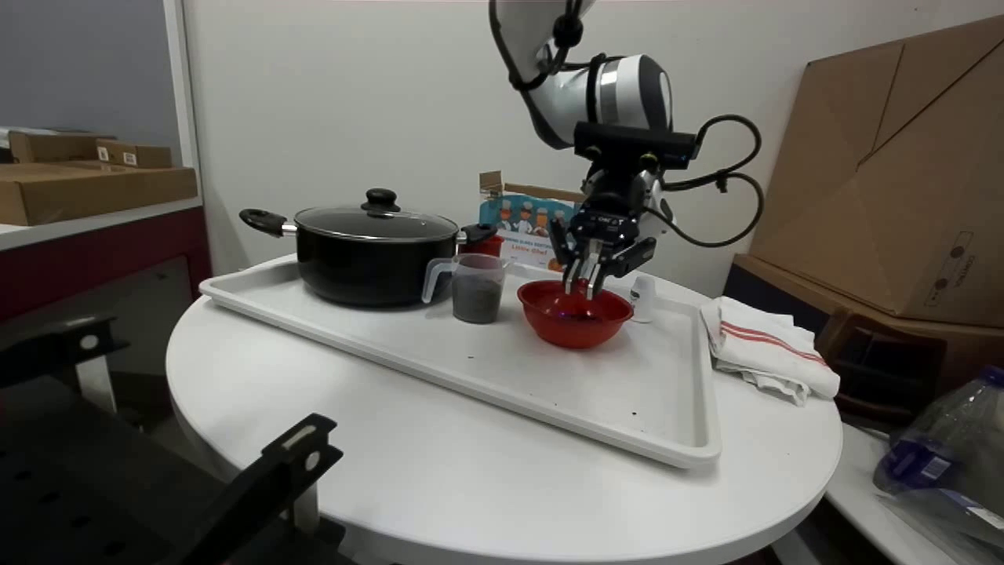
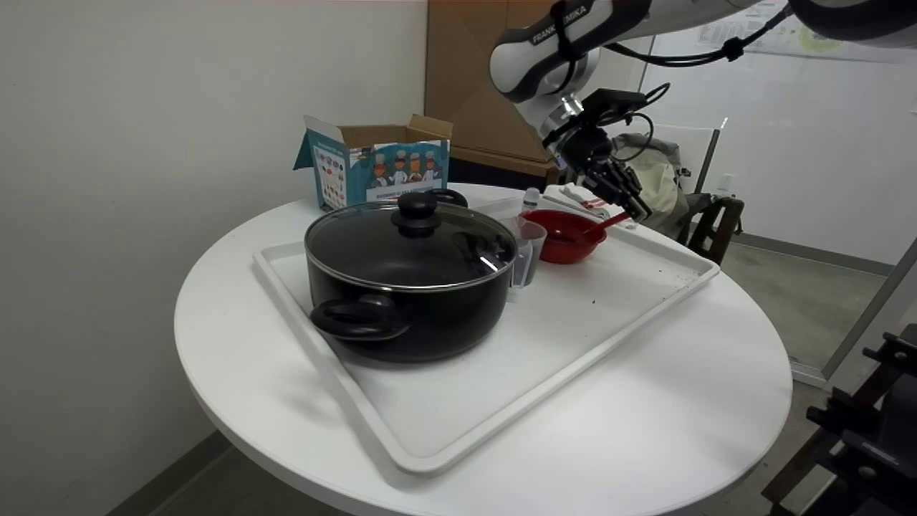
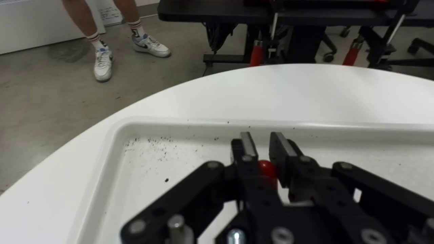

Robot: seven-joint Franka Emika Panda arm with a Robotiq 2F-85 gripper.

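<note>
My gripper (image 1: 581, 278) is shut on the handle of a red utensil (image 2: 612, 221), just above the red bowl (image 1: 576, 331). In exterior view 2 the handle slants out of the bowl (image 2: 564, 253) toward my fingers; its lower end is inside the bowl, and what kind of head it has cannot be made out. Only the rounded red end of the utensil (image 3: 267, 168) shows in the wrist view, between the fingers. The bowl stands upright on the white tray (image 1: 527, 400).
Left of the bowl stand a clear measuring cup (image 1: 477, 293) with dark contents and a lidded black pot (image 1: 372, 268). A small white bottle (image 1: 642, 298) is close behind the bowl. A folded towel (image 1: 767, 348) lies right of the tray. The tray's front is clear except for dark specks.
</note>
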